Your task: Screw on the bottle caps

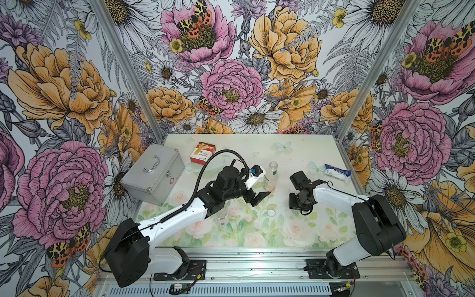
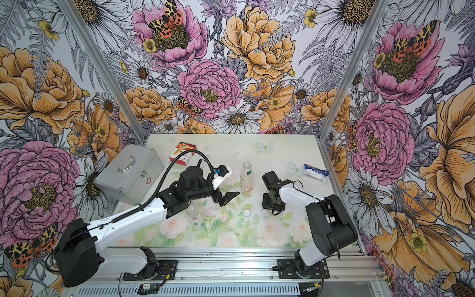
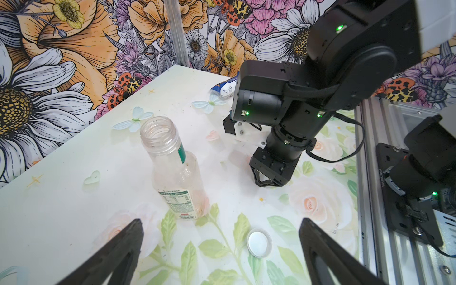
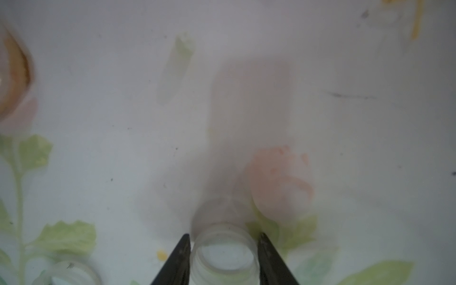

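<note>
An uncapped clear plastic bottle (image 3: 175, 175) stands upright between the grippers. A white cap (image 3: 258, 244) lies on the table in front of it. My right gripper points down at the table, shut on a clear ring-shaped cap (image 4: 225, 232). My left gripper (image 1: 257, 195) hovers above the table left of the bottle, open with nothing between its fingers in the left wrist view. A second clear bottle (image 2: 194, 213) shows faintly under the left arm, partly hidden.
A grey metal case (image 1: 148, 173) sits at the left. A red box (image 1: 202, 153) is at the back left, a blue-white packet (image 1: 336, 172) at the right. The middle back of the table (image 1: 252, 143) is clear.
</note>
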